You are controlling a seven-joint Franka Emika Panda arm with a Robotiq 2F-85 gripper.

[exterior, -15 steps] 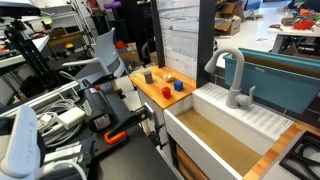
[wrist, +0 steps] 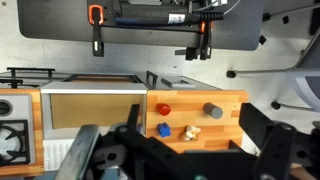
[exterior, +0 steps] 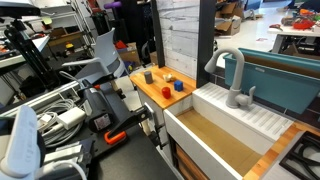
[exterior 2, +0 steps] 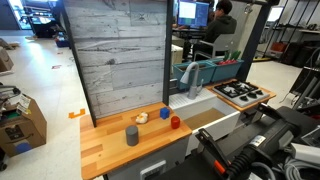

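Note:
On the wooden counter point(exterior 2: 98, 150) stand a red cup-like object point(exterior 2: 175, 122), a small blue object point(exterior 2: 164, 114), a pale yellowish item point(exterior 2: 143, 118) and a grey cylinder point(exterior 2: 132, 135). The wrist view looks down on all of them: the red object point(wrist: 163, 108) nearest the drawer, the blue object point(wrist: 165, 130) beside it, the pale item point(wrist: 190, 132) and the grey cylinder point(wrist: 212, 109) farther right. My gripper is open, its blurred dark fingers point(wrist: 122, 148) spread wide at the bottom of that view. Nothing shows between them, and the objects lie well below.
A white sink basin point(exterior: 215, 135) with a wooden-looking bottom and a grey faucet point(exterior: 236, 75) adjoins the counter. The stove point(wrist: 14, 132) lies beyond it. A teal bin point(exterior: 275, 80) stands behind the faucet. The white plank wall point(exterior 2: 125, 60) backs the counter.

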